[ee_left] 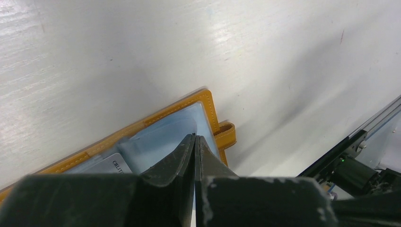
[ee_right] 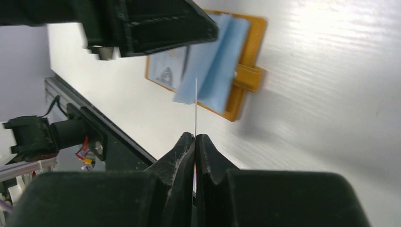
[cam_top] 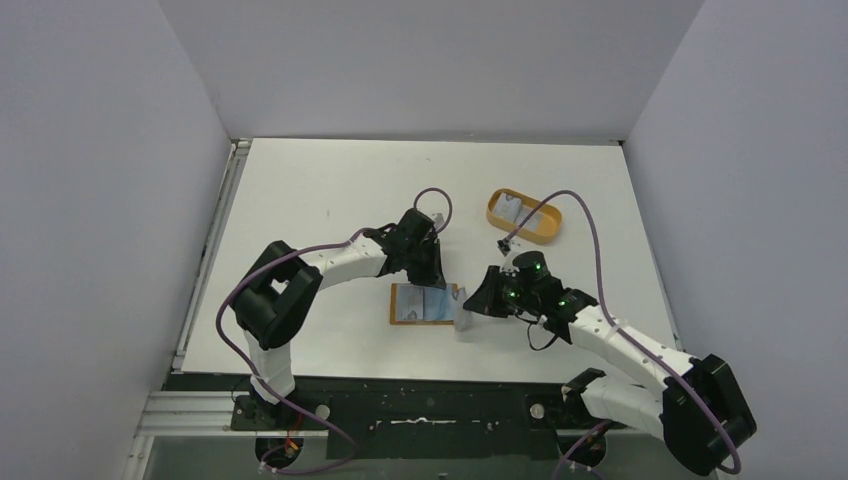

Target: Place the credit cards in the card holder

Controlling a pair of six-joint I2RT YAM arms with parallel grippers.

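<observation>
The tan card holder [cam_top: 394, 310] lies open at the table's centre, with light-blue sleeves [ee_right: 226, 66] and silver-white cards [ee_left: 104, 166]. My left gripper is shut at the holder, its tips at a sleeve's lifted edge; whether film is between them is hard to tell. My right gripper, just right of the holder, is shut on a thin card [cam_top: 462, 310], seen edge-on as an upright sliver in the right wrist view.
An orange tray [cam_top: 546, 230] with more cards sits at the back right. The table's back left is clear. The front rail [ee_left: 331, 156] runs along the near edge.
</observation>
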